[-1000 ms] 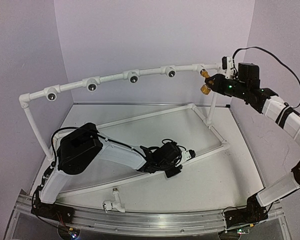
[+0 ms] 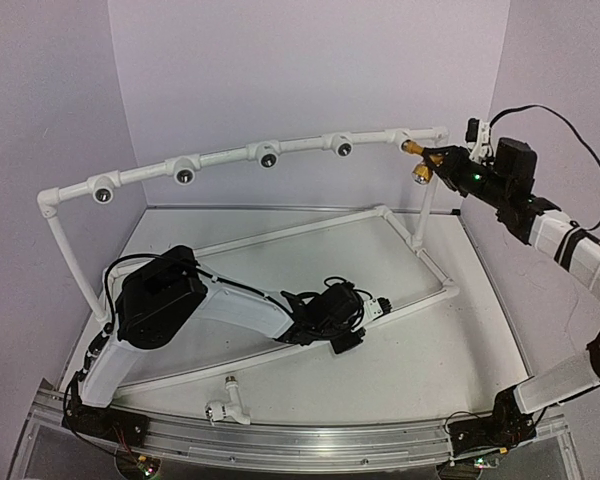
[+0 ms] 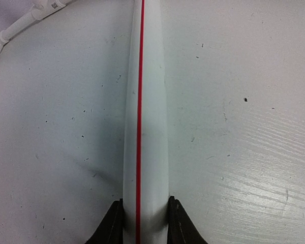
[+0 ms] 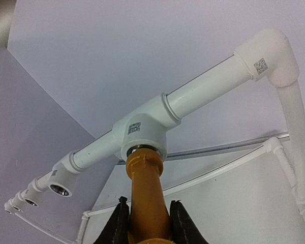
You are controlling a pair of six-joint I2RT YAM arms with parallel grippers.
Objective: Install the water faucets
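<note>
An orange-brown faucet [image 2: 414, 148] is held by my right gripper [image 2: 432, 158] at the rightmost tee on the upper white pipe. In the right wrist view the faucet [image 4: 146, 188] is between the fingers, its end against the threaded socket of the tee [image 4: 142, 127]; how far it sits inside cannot be told. The other tees [image 4: 66, 172] along the pipe show bare sockets. My left gripper is shut on the lower front pipe [image 3: 147, 127], which carries a red stripe.
The white frame stands on a white board between pale walls. A loose white pipe fitting [image 2: 230, 408] lies at the front edge near the metal rail. The board's front right is clear.
My right gripper and arm have shifted slightly to the right and down around the faucet, whose tip stays at the tee. The left arm has not moved.
</note>
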